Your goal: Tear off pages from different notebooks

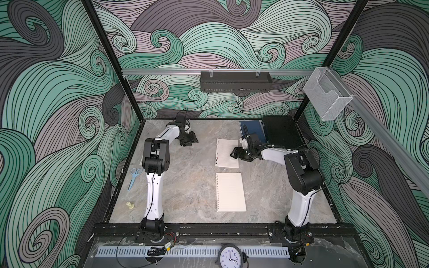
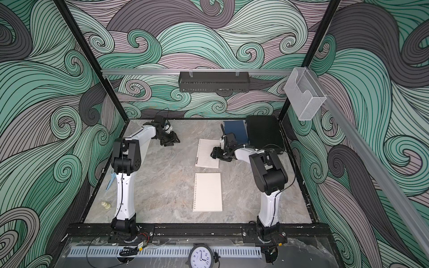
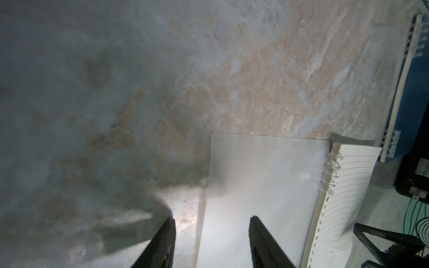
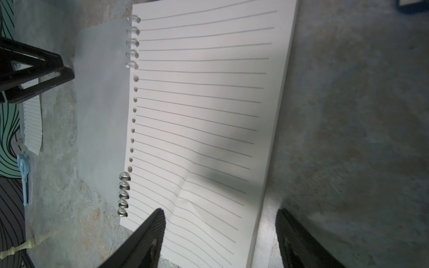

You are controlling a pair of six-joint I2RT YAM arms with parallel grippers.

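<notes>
A spiral notebook (image 1: 225,151) lies open to a lined page, its clear cover (image 3: 263,174) turned over to the left. In the right wrist view that page (image 4: 201,107) has a crease in its lower part. My right gripper is open at the notebook's right edge, one finger over the page and the other over bare table. Left of the notebook, my left gripper stands open above the clear cover's left edge, nothing between its fingers. Nearer the front lies a second spiral notebook (image 1: 231,192), opened to a cream page.
A closed blue notebook (image 1: 250,126) and a black flat case (image 1: 281,129) lie at the back right. Scissors (image 1: 134,177) and a small pale object (image 1: 129,205) are at the left. Loose lined paper (image 4: 32,122) lies near the left arm. The front middle-left is clear.
</notes>
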